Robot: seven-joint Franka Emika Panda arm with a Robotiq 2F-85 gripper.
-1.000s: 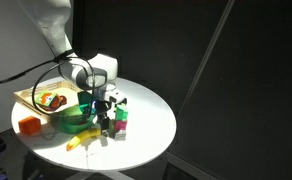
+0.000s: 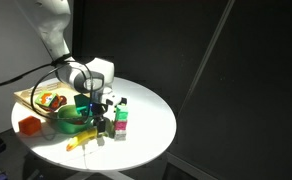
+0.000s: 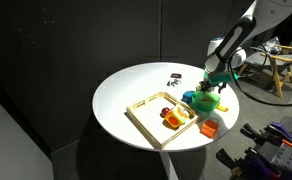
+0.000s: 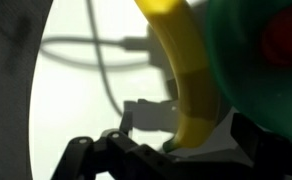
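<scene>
A yellow banana-like object [image 4: 191,70] with a green tip lies on the white table. In exterior view 1 the same yellow object [image 2: 82,138] rests in front of the green bowl [image 2: 72,124]. My gripper is open above the yellow object's tipped end, which shows between the spread fingers. The bowl [image 4: 241,65] sits right alongside, close to the right finger, with something red inside it. How far the fingertips are above the table is hard to judge.
A wooden tray [image 3: 144,126] holds several colourful toy foods. An orange-red block [image 2: 30,126] stands left of the bowl, and a green, pink and white stack [image 2: 120,124] to its right. The table's right side is clear.
My arm and gripper have shifted slightly left, toward the yellow object. The objects on the table look unmoved.
</scene>
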